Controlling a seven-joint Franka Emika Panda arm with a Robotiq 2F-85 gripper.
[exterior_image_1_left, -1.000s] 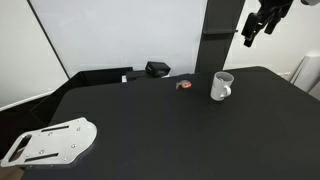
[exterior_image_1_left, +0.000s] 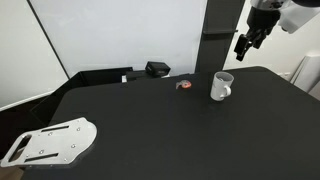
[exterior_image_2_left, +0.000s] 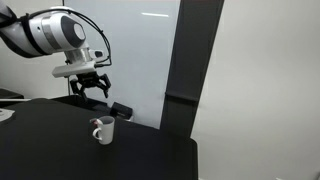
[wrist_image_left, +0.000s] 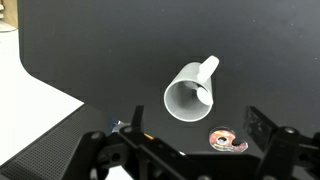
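Observation:
A white mug (exterior_image_1_left: 220, 88) stands upright on the black table, its handle on the right side in exterior view 1. Seen from above in the wrist view, the mug (wrist_image_left: 187, 95) has a small white patch inside its rim. My gripper (exterior_image_1_left: 245, 54) hangs above and to the right of it in exterior view 1, clear of the table. Both fingers are spread apart with nothing between them, so the gripper is open. In exterior view 2 the gripper (exterior_image_2_left: 94, 94) is higher than the mug (exterior_image_2_left: 105, 130).
A small orange-red round item (wrist_image_left: 226, 139) lies beside the mug. Further back sits a black box (exterior_image_1_left: 157, 69). A white slotted plate (exterior_image_1_left: 50, 143) rests at the near left in exterior view 1. The middle of the black table (exterior_image_1_left: 150, 130) is bare.
In exterior view 1 my gripper has come down and shifted left, closer to the mug. The mug and the other objects stay where they were.

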